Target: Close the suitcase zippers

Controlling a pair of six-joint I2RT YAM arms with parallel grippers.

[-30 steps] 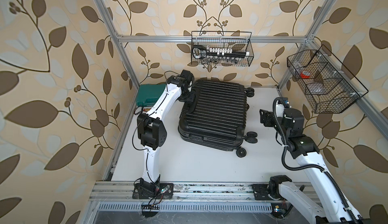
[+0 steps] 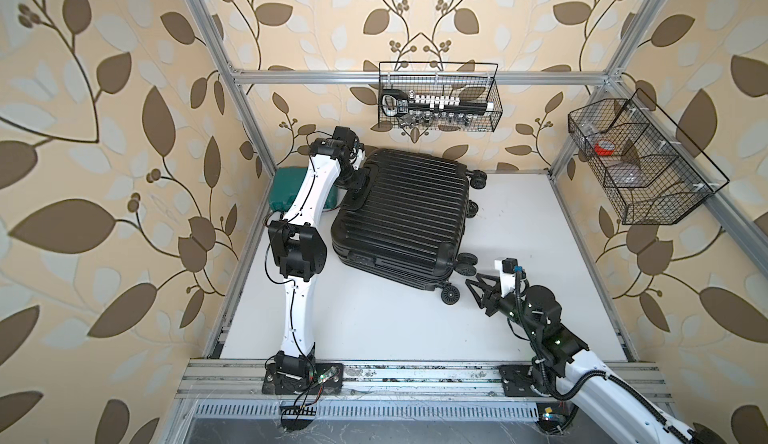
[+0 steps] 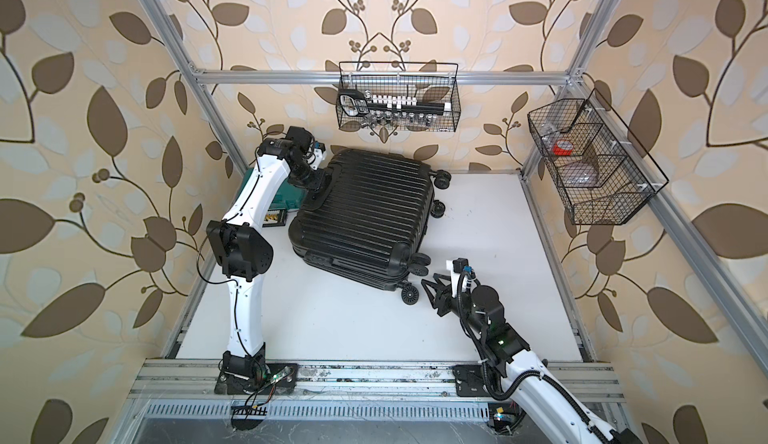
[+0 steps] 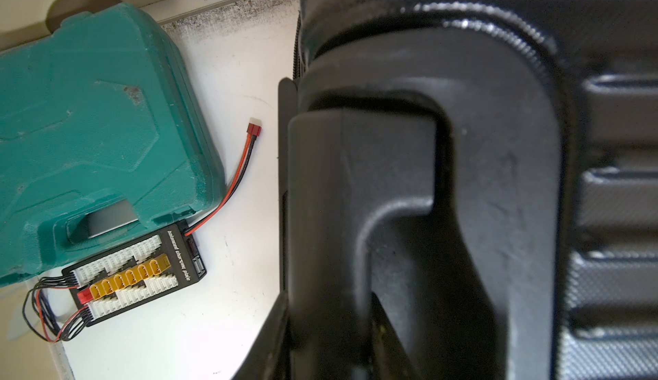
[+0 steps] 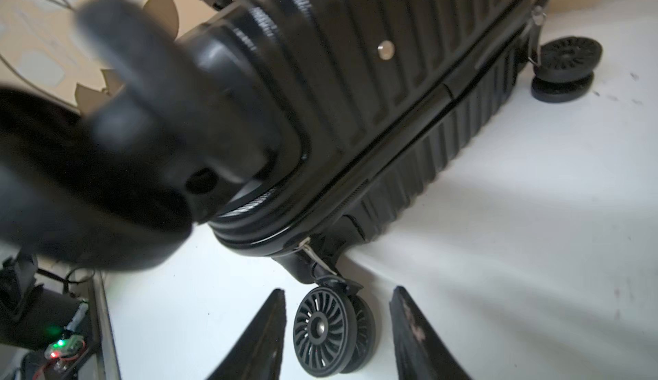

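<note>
The black ribbed suitcase (image 2: 404,211) lies flat on the white table, wheels pointing right. At its left side my left gripper (image 2: 361,181) is shut on the suitcase's carry handle (image 4: 325,201), which fills the space between its fingers in the left wrist view. Off the near right corner hovers my right gripper, its fingers (image 5: 264,335) apart and empty. Beyond them stands a suitcase wheel (image 5: 320,332). Above that wheel dangles a thin metal tab (image 5: 316,255) resembling a zipper pull. Along the dark side seam, I cannot tell how far the zipper is closed.
A teal case (image 4: 102,140) and a charging board (image 4: 130,273) with wires lie left of the suitcase. Wire baskets (image 2: 440,99) hang on the walls. The table's right side and front are bare.
The suitcase has shifted left and slightly back along with my left gripper. My right gripper has come left and forward to the near right wheels, and its fingers now show spread.
</note>
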